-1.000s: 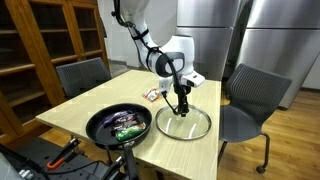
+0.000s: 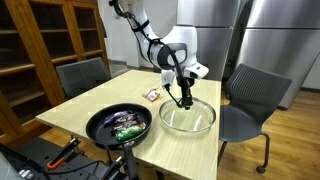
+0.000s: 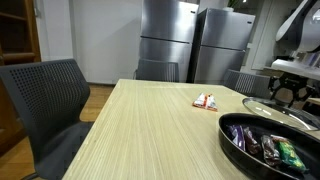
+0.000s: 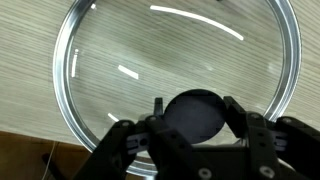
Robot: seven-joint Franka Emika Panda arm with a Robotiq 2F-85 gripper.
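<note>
A clear round glass lid with a metal rim and a black knob fills most of the wrist view. My gripper is shut on the knob, one finger on each side. In the first exterior view the lid appears slightly above the table, right of a black pan; the gripper is over its middle. Several wrapped snacks lie inside the pan. The second exterior view shows the gripper and part of the lid at the right edge, behind the pan.
A small red-and-white packet lies farther back on the wooden table. One dark chair stands close to the table's right side, another at its left. The table's left part is clear.
My gripper has risen a little, and the lid has shifted up and slightly right with it in the first exterior view. The pan and snacks have stayed put.
</note>
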